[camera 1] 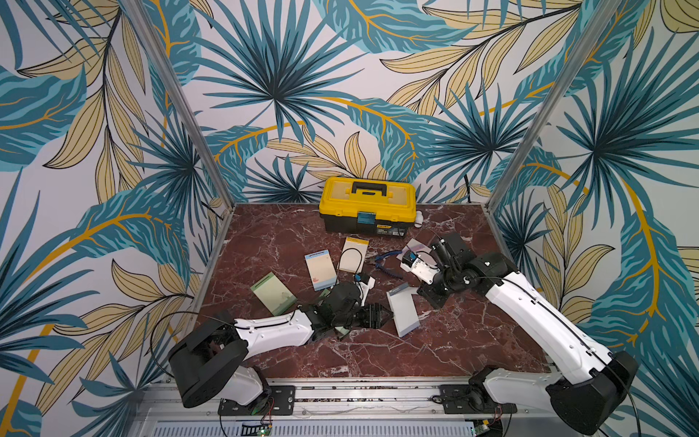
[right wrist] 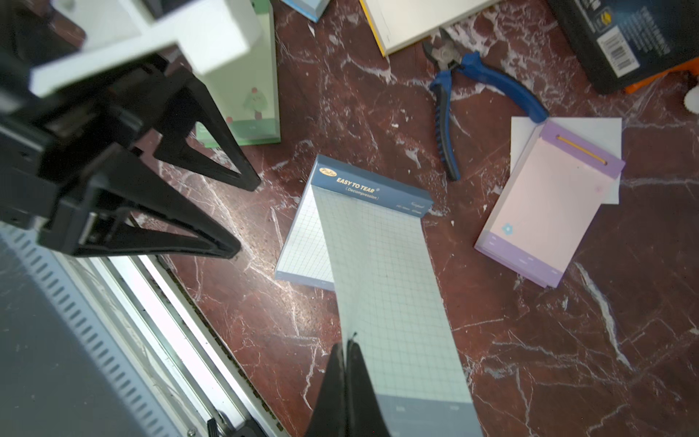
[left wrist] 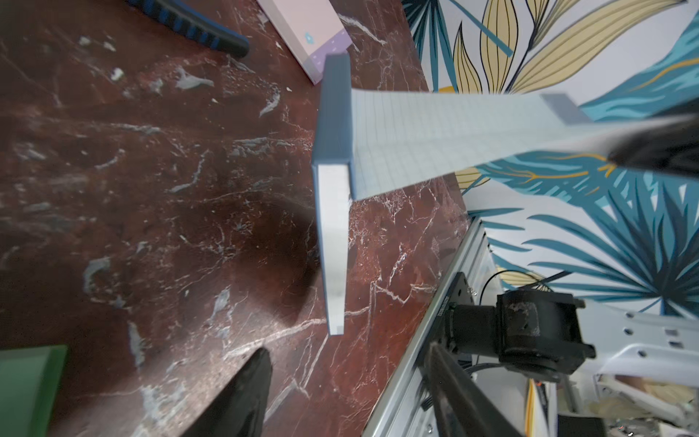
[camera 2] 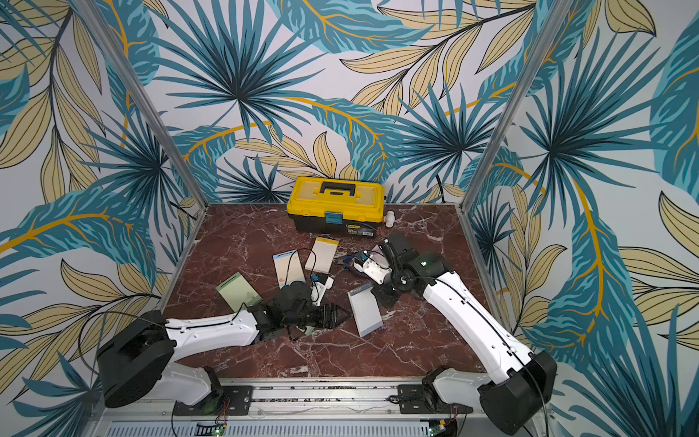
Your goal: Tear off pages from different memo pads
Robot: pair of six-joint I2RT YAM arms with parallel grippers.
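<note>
The blue-bound "easy to tear" gridded pad (right wrist: 367,188) lies at the centre of the table, its top sheet (left wrist: 466,131) lifted and stretched toward my right gripper, which is shut on that sheet. The sheet still meets the binding in both wrist views. My left gripper stands open to the left of this pad, nothing between its fingers. A pink pad (right wrist: 546,204) lies on a white sheet; green (camera 1: 272,292), blue-topped (camera 1: 320,266) and yellow-topped (camera 1: 353,255) pads lie around the back and left.
Blue-handled cutters (right wrist: 502,80) lie behind the gridded pad. The yellow toolbox (camera 1: 367,204) stands at the back with a small white object (camera 2: 390,218) beside it. The front-left and right parts of the marble table (camera 1: 233,240) have free room.
</note>
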